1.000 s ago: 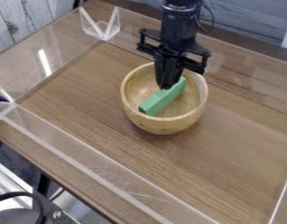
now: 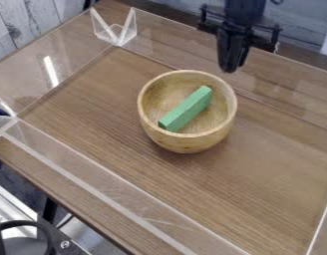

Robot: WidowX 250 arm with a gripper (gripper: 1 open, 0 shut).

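Observation:
A wooden bowl (image 2: 186,136) sits in the middle of the table (image 2: 87,110), with a green block (image 2: 186,108) lying inside it. My gripper (image 2: 230,62) is at the back, above and behind the bowl, apart from it. It is dark and points down, its fingers close together with nothing visible between them.
A clear wireframe-like object (image 2: 116,30) stands at the back left. A black cable or ring-shaped item (image 2: 33,231) lies at the lower left, off the table edge. The front and right of the table are clear.
My gripper has moved up and back, away from the bowl, leaving the green block inside it in full view.

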